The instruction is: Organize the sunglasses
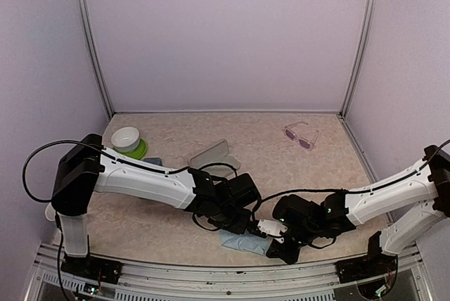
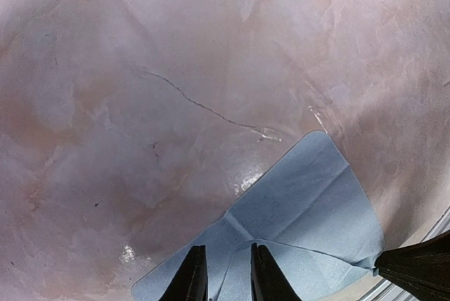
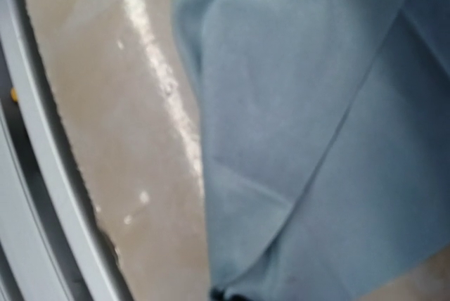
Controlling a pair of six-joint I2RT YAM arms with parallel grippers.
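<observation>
Pink-framed sunglasses (image 1: 301, 136) lie at the back right of the table, far from both grippers. Near the front edge is a folded light-blue cloth (image 1: 244, 241), largely covered by the arms in the top view. My left gripper is open over the cloth (image 2: 309, 209), its two fingers apart; contact with the fabric cannot be judged. At the right of the left wrist view, the dark tip of my right gripper is shut on a cloth corner. Gathered fabric also meets that tip at the bottom of the right wrist view.
A pale grey object, perhaps an opened case (image 1: 214, 152), rests mid-table behind the left arm. White bowl (image 1: 125, 138) and green plate (image 1: 139, 150) stand at the back left. A metal rail (image 1: 211, 264) borders the front. Open table lies around the sunglasses.
</observation>
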